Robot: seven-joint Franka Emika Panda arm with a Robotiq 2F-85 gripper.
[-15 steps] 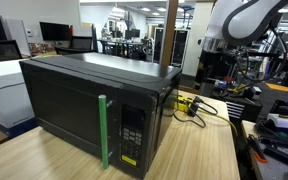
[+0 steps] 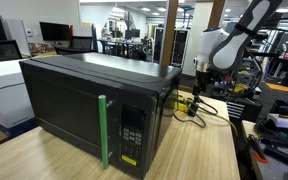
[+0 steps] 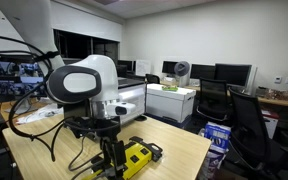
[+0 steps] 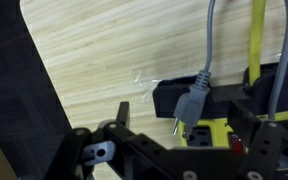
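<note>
A grey plug (image 4: 191, 104) on a grey cable lies across a black bar of the yellow-and-black power strip (image 4: 219, 132) in the wrist view. Spread to either side of that plug, my gripper is open and grips nothing. In exterior view 1 the gripper (image 2: 200, 84) hangs at the far right end of the table, above the yellow strip (image 2: 185, 104) and its cables. From the other side, exterior view 2 shows the yellow strip (image 3: 136, 160) beside the gripper; the arm hides part of it. Whether the fingers touch the plug cannot be told.
A large black microwave (image 2: 99, 105) with a green handle fills much of the wooden table (image 2: 196, 150). A yellow cable (image 4: 256, 40) and another grey cable run close to the right finger. Bare tabletop lies left of the plug.
In exterior view 1 the arm has come down and slightly left, bringing the gripper lower over the yellow strip. The microwave and cables look unmoved.
</note>
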